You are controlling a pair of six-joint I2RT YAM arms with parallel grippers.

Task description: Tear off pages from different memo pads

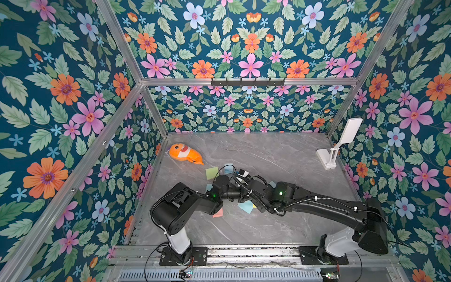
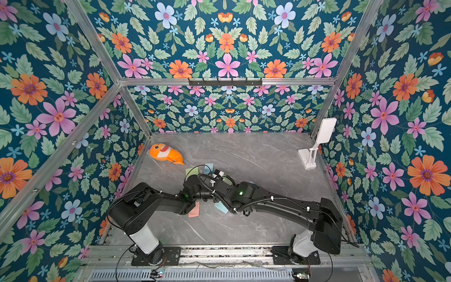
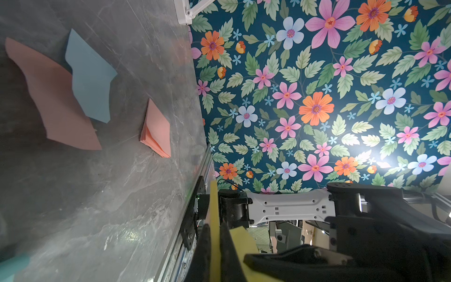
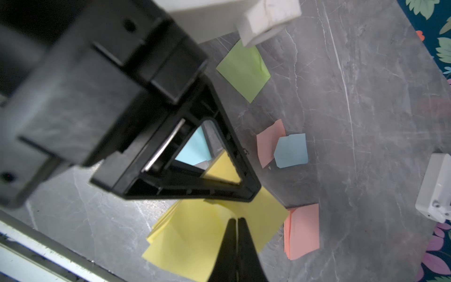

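Note:
My left gripper is shut on a yellow memo pad [image 3: 214,211], seen edge-on between its fingers. In the right wrist view a black left finger [image 4: 242,190] lies across the yellow sheets. My right gripper is shut on the top yellow page [image 4: 197,235], which curves away from the pad's sheets behind. That page's bent part shows beside the pad in the left wrist view. Whether it is still joined to the pad cannot be told. A pink memo pad [image 4: 305,232] with splayed sheets lies on the table.
Loose on the table lie a green sheet [image 4: 244,70], a torn pink piece [image 4: 269,143], a blue piece [image 4: 292,150] and a light blue sheet [image 4: 195,148]. An orange toy [image 1: 184,152] sits back left, a white lamp [image 1: 347,131] back right. The back middle is clear.

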